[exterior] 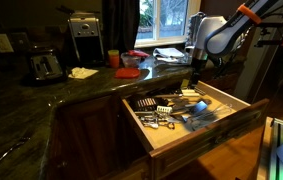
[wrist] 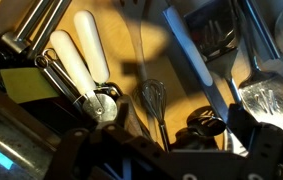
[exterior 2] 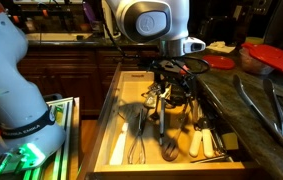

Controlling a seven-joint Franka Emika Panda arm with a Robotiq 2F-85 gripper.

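Note:
My gripper is open above an extended drawer [exterior 2: 106,130] of kitchen utensils. The wrist view shows nothing held between its fingers. Below it lie a small whisk [wrist: 154,98], a long pale flat handle [wrist: 193,58] and a dark round-bowled utensil [wrist: 203,122]. Two white-handled tools [wrist: 91,46] sit left of these. On the right are a slotted dark utensil [wrist: 213,28] and a shiny metal turner [wrist: 265,98]. In exterior view 1 the gripper [exterior: 192,82] hangs over the drawer's far part. Some utensils are hidden behind the arm in exterior view 2.
The stone countertop [exterior: 81,88] borders the drawer, carrying a toaster [exterior: 45,66], a red cup [exterior: 114,58] and a red container [exterior: 128,73]. In exterior view 2, tongs [exterior 2: 271,105] and a red-lidded bowl [exterior 2: 271,57] rest on the counter.

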